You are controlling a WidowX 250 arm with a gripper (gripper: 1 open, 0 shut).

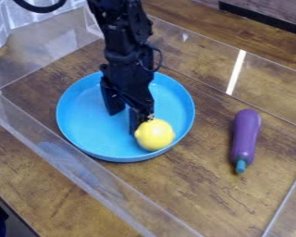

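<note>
A blue plate (86, 129) rests on the wooden table, with a yellow round object (155, 135) on its right front part. The black gripper (129, 109) reaches down from the top over the plate's middle, its lower end just behind and left of the yellow object. Its fingers are dark and blurred, and whether they touch the yellow object is unclear.
A purple elongated object with a teal tip (244, 139) lies on the table to the right of the plate. A clear plastic edge runs along the left and front. The upper right of the table is free.
</note>
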